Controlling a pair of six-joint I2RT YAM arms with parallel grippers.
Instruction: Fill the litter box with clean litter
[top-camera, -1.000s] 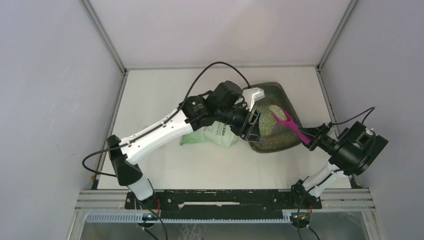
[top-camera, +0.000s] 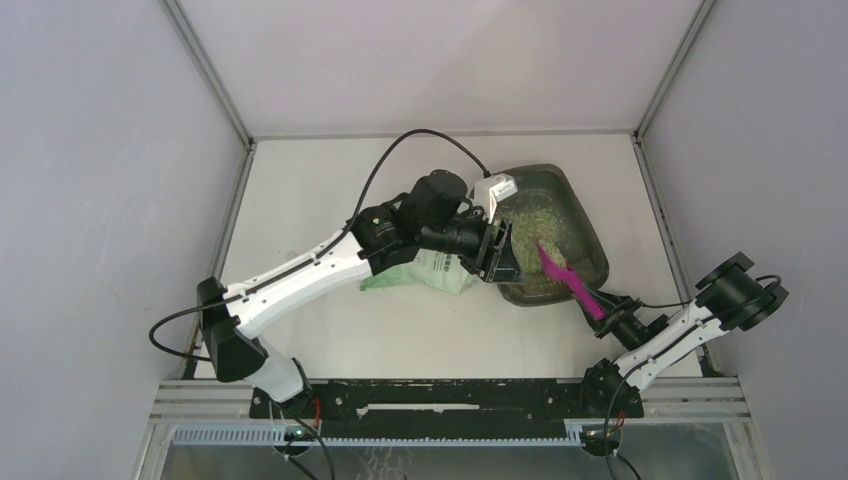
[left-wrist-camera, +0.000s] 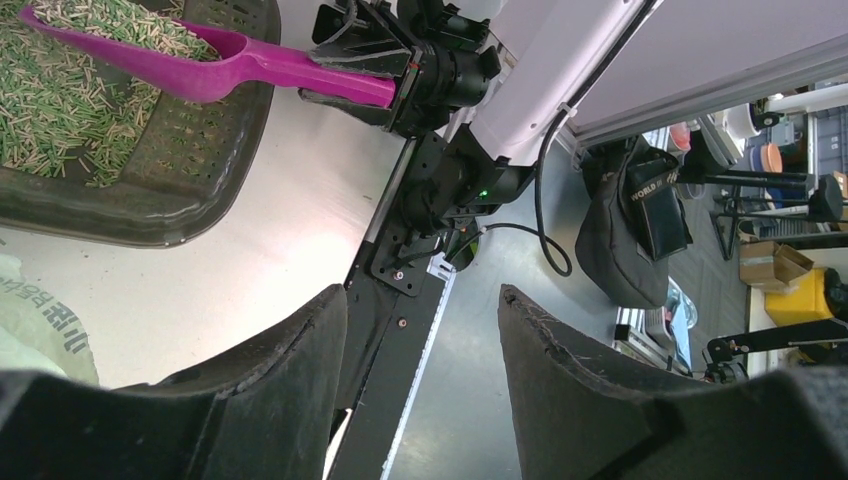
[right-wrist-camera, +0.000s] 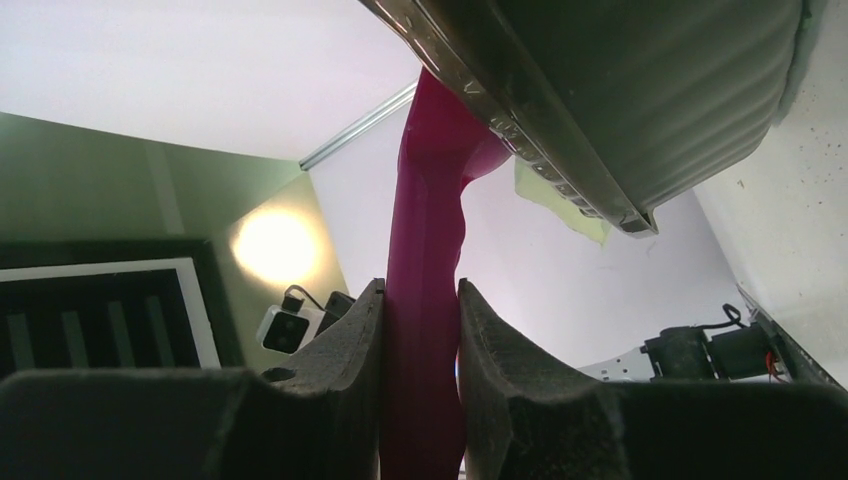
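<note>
The dark litter box (top-camera: 582, 225) lies at the back right, pellet litter (top-camera: 530, 220) spread over part of its floor. My right gripper is shut on the handle of the magenta scoop (top-camera: 572, 283). In the left wrist view pellets (left-wrist-camera: 150, 32) lie in the scoop's bowl, over the box. The box's rim (right-wrist-camera: 470, 95) hides that bowl in the right wrist view. My left gripper stands at the box's left side, fingers apart, nothing between them. Partly under the left arm lies a pale green bag (top-camera: 440, 270).
Bare white table (top-camera: 470, 340) shows in front of the box and the bag. The left arm (top-camera: 300, 275) reaches across the table's left half. A side wall (top-camera: 770, 150) rises close to the box's right.
The scoop's bowl has swung down and towards the front of the box, and the right arm has turned with it. My left gripper has shifted slightly to the left.
</note>
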